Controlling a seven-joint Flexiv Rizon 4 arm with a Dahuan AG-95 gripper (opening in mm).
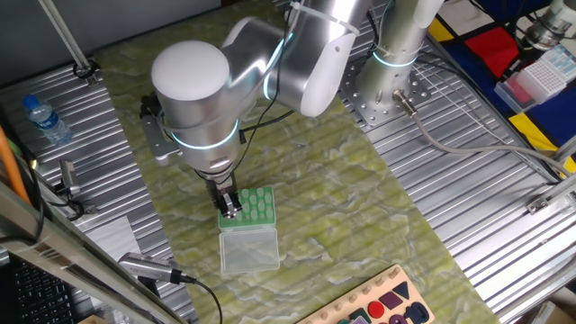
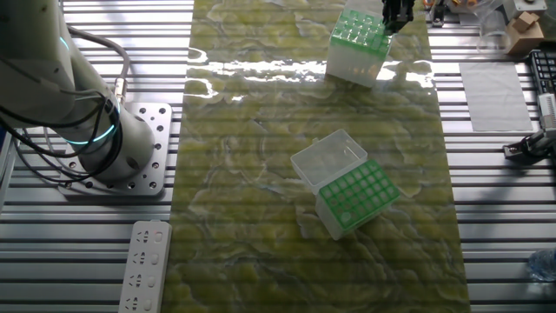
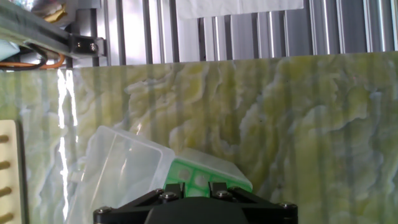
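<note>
A clear box with a green perforated rack (image 1: 256, 205) stands on the green marbled mat, its translucent lid (image 1: 249, 250) folded open. My gripper (image 1: 231, 212) points down at the left part of this rack. In the wrist view, the fingertips (image 3: 218, 189) stand apart, with green rack cells (image 3: 190, 178) seen beyond the gap and nothing visibly held. Whether they touch the rack cannot be told. The second exterior view shows the gripper (image 2: 398, 19) by the same rack (image 2: 359, 33), and another open clear box with a green rack (image 2: 358, 193) farther along the mat.
A wooden board with coloured shapes (image 1: 376, 301) lies at the mat's front edge. A power strip (image 2: 145, 265) and a white sheet (image 2: 501, 97) lie off the mat on the slatted table. Around the boxes, the mat is mostly bare.
</note>
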